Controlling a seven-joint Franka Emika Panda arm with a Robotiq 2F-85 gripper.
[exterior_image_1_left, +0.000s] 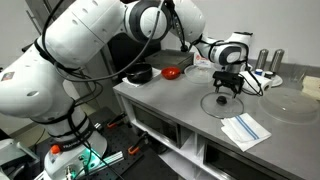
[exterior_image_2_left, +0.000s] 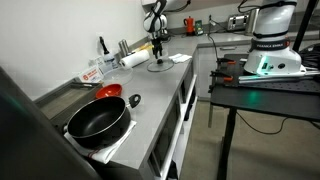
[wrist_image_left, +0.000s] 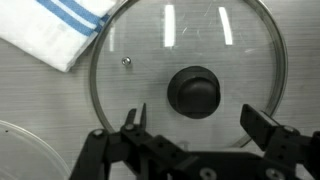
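Note:
A round glass lid (exterior_image_1_left: 222, 105) with a black knob (wrist_image_left: 194, 92) lies flat on the grey counter. In the wrist view the lid's clear disc and metal rim fill most of the picture. My gripper is open above it, fingers spread wide and nothing between them. The knob sits just ahead of the gap, apart from both fingers. From the first exterior view, the gripper (exterior_image_1_left: 227, 92) is pointing down over the lid. The second exterior view shows the lid (exterior_image_2_left: 160, 66) small and far off.
A striped towel (exterior_image_1_left: 245, 130) lies beside the lid. Clear round lids or bowls (exterior_image_1_left: 288, 105) stand to the right, and a paper roll (exterior_image_1_left: 258, 79) behind. A black pan (exterior_image_2_left: 100, 122) and red bowl (exterior_image_2_left: 110, 91) occupy the counter's other end. Bare counter (exterior_image_1_left: 170, 97) lies between.

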